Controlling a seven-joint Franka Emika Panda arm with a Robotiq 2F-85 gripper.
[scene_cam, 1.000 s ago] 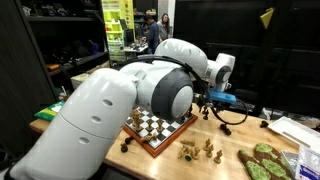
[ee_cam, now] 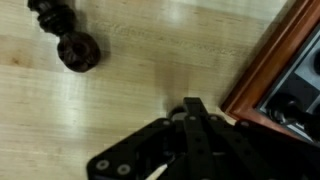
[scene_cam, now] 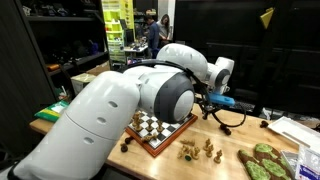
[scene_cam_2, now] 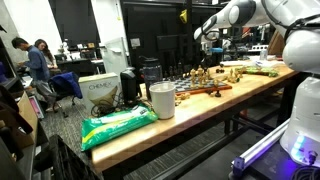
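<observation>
My gripper points down at the wooden table, its fingers close together, with nothing clearly held between them. By the fingertips in the wrist view is a small dark round thing, partly hidden by the gripper. A dark chess piece lies on its side at the upper left of that view. To the right runs the brown frame of the chessboard, with dark pieces inside it. Exterior view 1 shows the gripper low over the table, beyond the board; its fingertips are too small to make out there.
Several light wooden pieces stand in front of the board. A green mat and a white tray occupy the right side. In exterior view 2, a green bag lies at the table's near end.
Over the last second the arm's white wrist section has come down slightly towards the table. The board and the pieces around it look unmoved.
</observation>
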